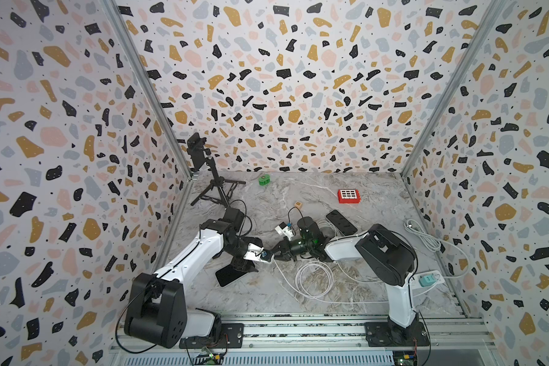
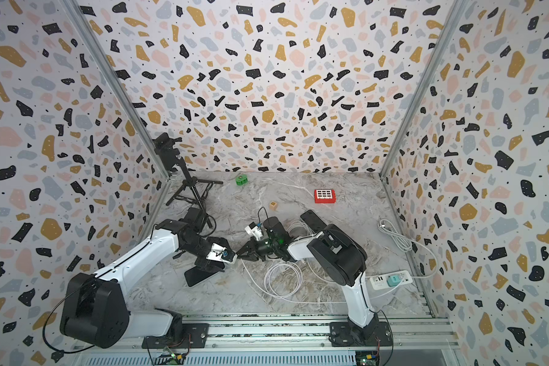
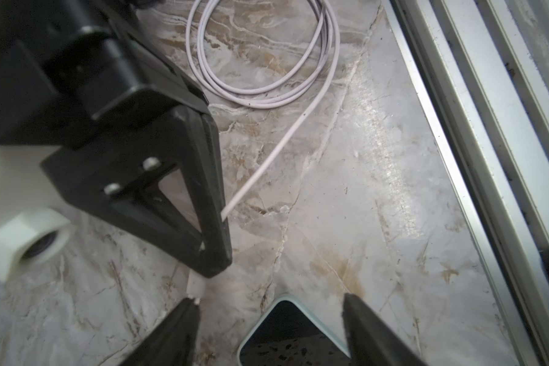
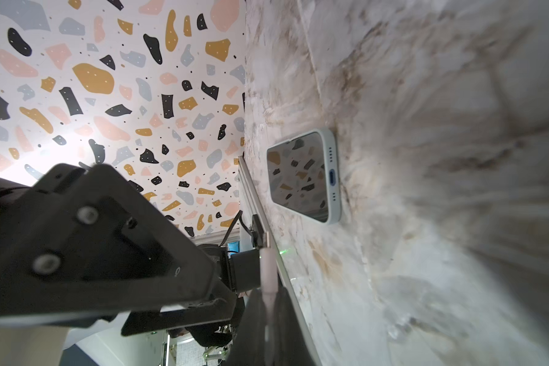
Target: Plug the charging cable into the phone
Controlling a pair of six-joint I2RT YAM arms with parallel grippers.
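Observation:
The phone (image 4: 299,177) lies face up on the marble table, its pale case edge and charging port toward the right wrist camera. Above and beside it is my left gripper, its fingers apart; a corner of the phone (image 3: 289,338) shows in the gap, with no contact visible. My right gripper is shut on the white charging cable, whose pale plug end (image 4: 268,268) sticks out past the fingertips. In the left wrist view the cable (image 3: 274,152) runs back from the right gripper's fingers (image 3: 210,256). Table lies between plug and phone.
Loose cable coils (image 1: 314,279) lie in front of the right arm. A dark phone-like slab (image 1: 341,222), a red box (image 1: 348,195), a green object (image 1: 264,180) and a tripod (image 1: 216,183) stand farther back. A power strip (image 1: 430,279) sits at right.

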